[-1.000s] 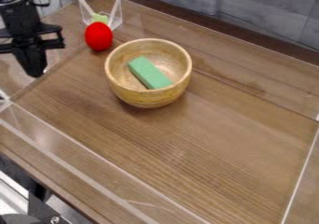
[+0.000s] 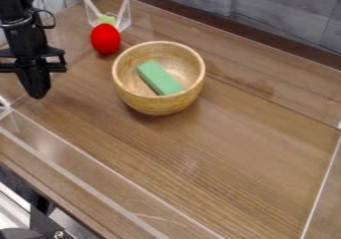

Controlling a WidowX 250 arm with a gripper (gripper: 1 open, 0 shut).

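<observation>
My black gripper (image 2: 46, 64) is at the left edge, low over the wooden table (image 2: 226, 173) and left of the other objects. It looks shut, with nothing seen between its fingers, though it is small and dark. A red ball (image 2: 106, 39) lies at the upper middle-left. A wooden bowl (image 2: 184, 101) holds a green block (image 2: 159, 76).
A small pale object with a green part (image 2: 107, 12) sits behind the red one. The right and lower parts of the table are clear.
The gripper has moved slightly down the picture along the left edge over the last second. The bowl, block and red object have not moved.
</observation>
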